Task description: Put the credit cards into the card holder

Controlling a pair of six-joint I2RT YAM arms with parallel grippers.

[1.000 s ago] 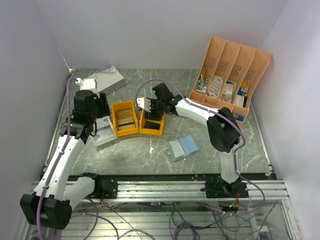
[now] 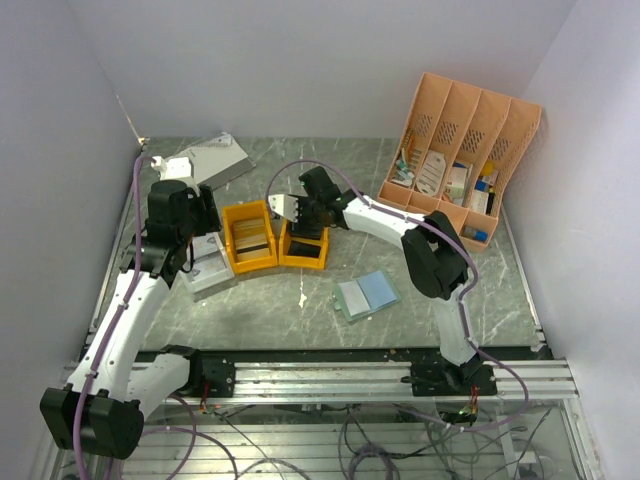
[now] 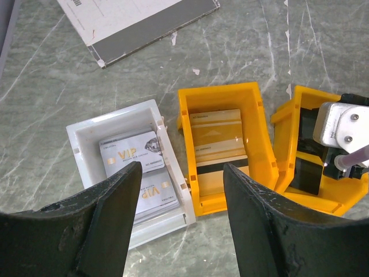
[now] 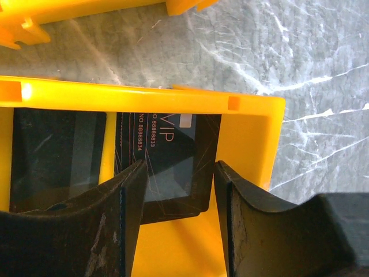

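Note:
Black VIP cards [image 4: 173, 158] lie in two compartments of the right yellow box [image 4: 144, 98]. Over the right-hand stack my right gripper points down with its fingers apart, nothing held; whether the fingertips touch the cards I cannot tell. My left gripper hangs above the boxes at left, also open and empty. Silver VIP cards [image 3: 130, 151] fill the white box [image 3: 76, 144]; gold-toned cards [image 3: 217, 135] sit in the middle yellow box [image 3: 189, 147]. The card holder [image 2: 378, 291], with pale and blue halves, lies spread on the table at front.
A grey-white flat box [image 2: 215, 160] stands behind the card boxes. At the back right is a tan divided organizer [image 2: 465, 110] with assorted items. Grey tabletop [image 2: 270, 320] is clear in front of the boxes and around the holder.
My right arm has shifted slightly left over the right yellow box. The left arm, the boxes and the holder look the same in the top view.

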